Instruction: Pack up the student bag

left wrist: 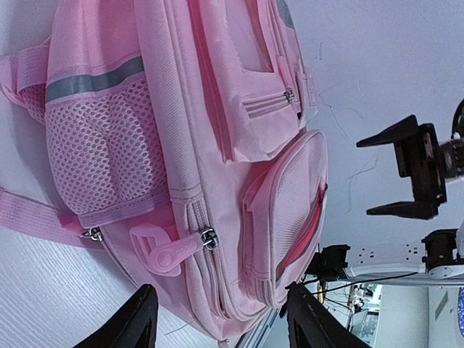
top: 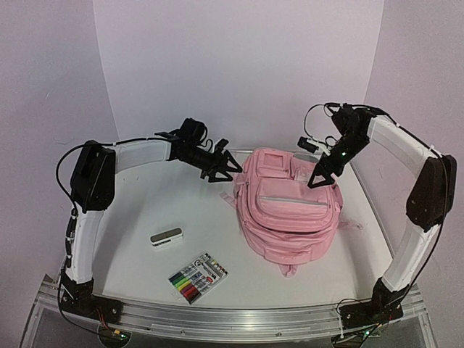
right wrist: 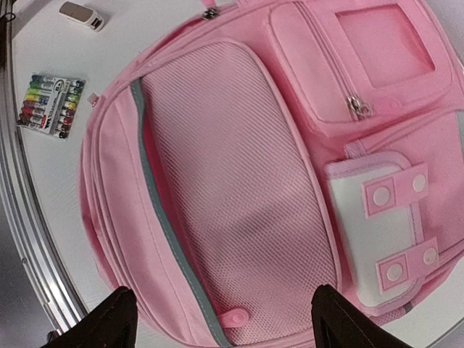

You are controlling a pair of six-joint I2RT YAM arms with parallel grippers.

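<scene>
The pink backpack lies on the right half of the table, its front facing up. On the front panel, a pocket slit edged with a grey strip gapes a little in the right wrist view. My left gripper is open at the bag's upper left edge; a pink zipper pull shows ahead of it in the left wrist view. Above the bag's upper right, my right gripper stands open, nothing between its fingers. A marker set and a grey-and-white case lie left of the bag.
Bag straps spread onto the table at the right. A metal rail runs along the front edge, and walls close in the sides and back. The table's left half is mostly clear.
</scene>
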